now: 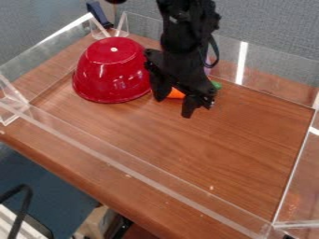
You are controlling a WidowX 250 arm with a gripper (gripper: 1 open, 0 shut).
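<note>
The black gripper hangs low over the back middle of the wooden table, just right of an upturned red bowl. An orange object, mostly hidden, lies behind its fingers. A small green object shows at the gripper's right, and a bit of purple behind the arm. Whether the fingers are open or shut on anything is unclear.
Clear low walls surround the wooden table. The front and right of the tabletop are free. A dark cable and blocks sit outside at the lower left.
</note>
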